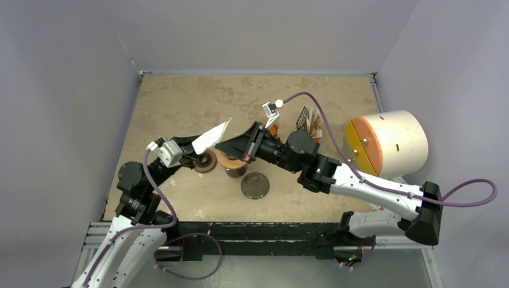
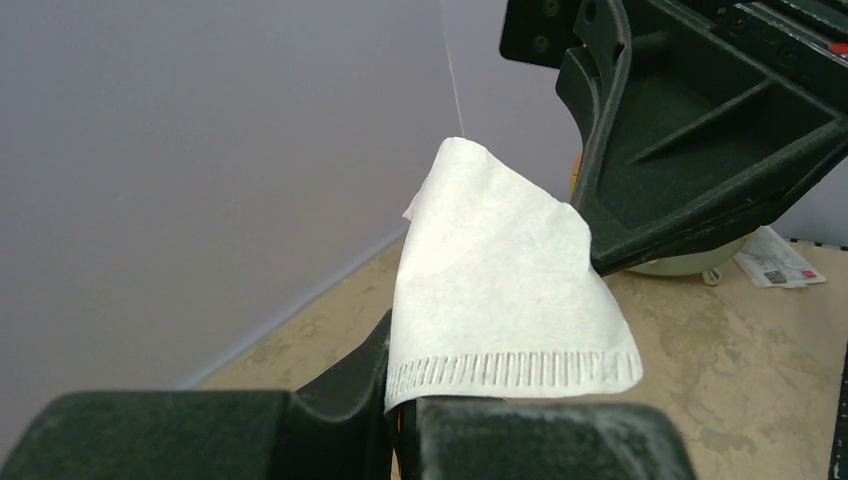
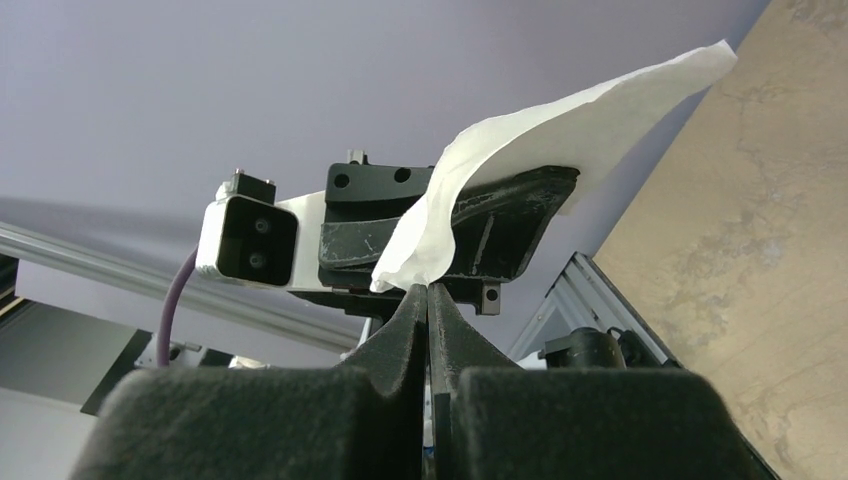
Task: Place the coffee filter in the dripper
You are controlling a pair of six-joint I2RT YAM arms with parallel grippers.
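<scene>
The white paper coffee filter [image 1: 210,138] is held in the air between my two grippers. In the left wrist view the filter [image 2: 500,275] shows its crimped edge near the camera and covers part of the left gripper's fingertips. My left gripper [image 1: 197,144] is shut on the filter's left side. From the right, my right gripper [image 1: 217,147] is shut with its tips at a corner of the filter [image 3: 425,250], where the paper bends. Below them on the table stands a vessel with a wooden rim [image 1: 236,164], apparently the dripper, partly hidden by the right gripper.
Left of that vessel lies a brown round piece [image 1: 206,161], with a dark disc [image 1: 255,185] in front. Behind the right arm stand an orange object [image 1: 274,129] and a holder of packets [image 1: 314,124]. A large cream cylinder [image 1: 393,144] occupies the right side. The back table is otherwise clear.
</scene>
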